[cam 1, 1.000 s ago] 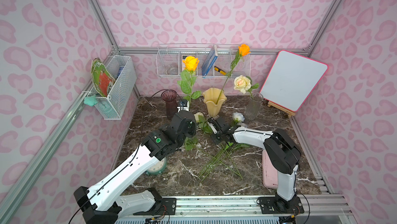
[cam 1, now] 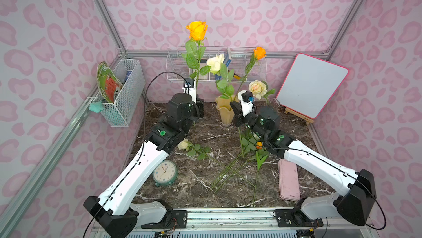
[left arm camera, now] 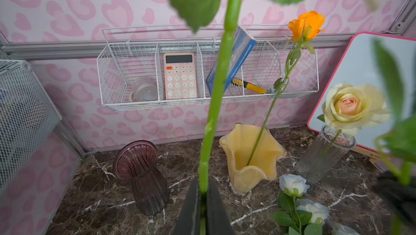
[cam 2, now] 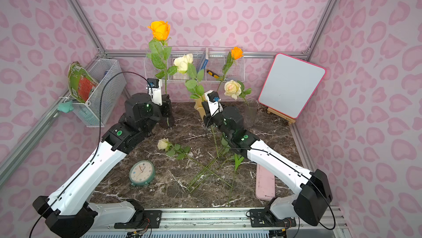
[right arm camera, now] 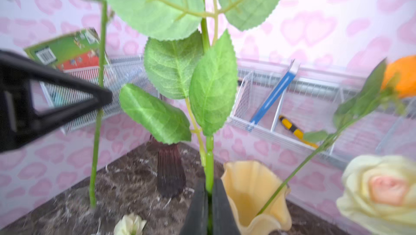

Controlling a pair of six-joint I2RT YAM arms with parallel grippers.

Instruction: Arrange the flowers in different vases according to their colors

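My left gripper is shut on the green stem of a yellow-orange rose (cam 1: pixel 197 31), held upright in the air. My right gripper is shut on the stem of a cream-white rose (cam 1: pixel 215 63), also raised. In the left wrist view, an empty purple vase (left arm camera: pixel 143 178) stands at the left. The wavy yellow vase (left arm camera: pixel 251 157) in the middle holds an orange rose (left arm camera: pixel 306 26). Right of it, a clear glass vase (left arm camera: pixel 322 157) holds a cream rose with a pink centre (left arm camera: pixel 353 107).
Several flowers lie on the marble table, among them a cream rose (cam 2: pixel 164 144) and white roses (left arm camera: pixel 294 185). A clock (cam 1: pixel 164 173) stands front left, a pink case (cam 1: pixel 288 179) front right. Wire basket (left arm camera: pixel 130 74) and whiteboard (cam 1: pixel 310 86) are behind.
Both arms have risen, each carrying its rose upward. The right gripper has moved far up and slightly to the right with the white rose, which now stands in front of the yellow vase.
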